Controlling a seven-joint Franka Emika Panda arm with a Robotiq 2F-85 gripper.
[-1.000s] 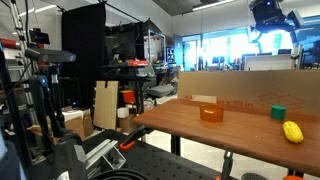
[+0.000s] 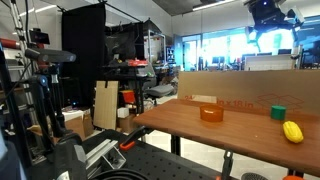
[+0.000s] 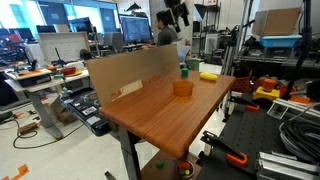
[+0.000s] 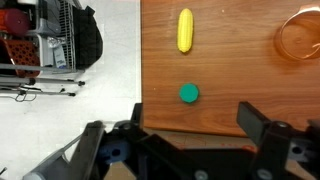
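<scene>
High above the right part of the table hangs my gripper [image 2: 275, 38], open and empty. From the wrist view its dark fingers stand wide apart along the bottom edge, and the gripper has the green cup under it. A small green cup [image 4: 189, 93] stands on the table just ahead of the gap between the fingers. Farther up in that view lies a yellow, elongated object [image 4: 185, 31], apart from the cup. An orange, round bowl [image 2: 211, 113] sits near the middle of the table; the wrist view shows it as a see-through bowl [image 4: 299, 36] at the upper right.
The wooden table [image 3: 160, 125] has clear surface around these objects. A tall cardboard panel [image 2: 235, 89] runs along its far side. In the wrist view, pale floor [image 4: 110, 80] lies past the table's left edge. A person [image 3: 165, 33] is in the background.
The raised arm and gripper have shifted only slightly near the top of the view. The bowl, cup and yellow object have stayed in place.
</scene>
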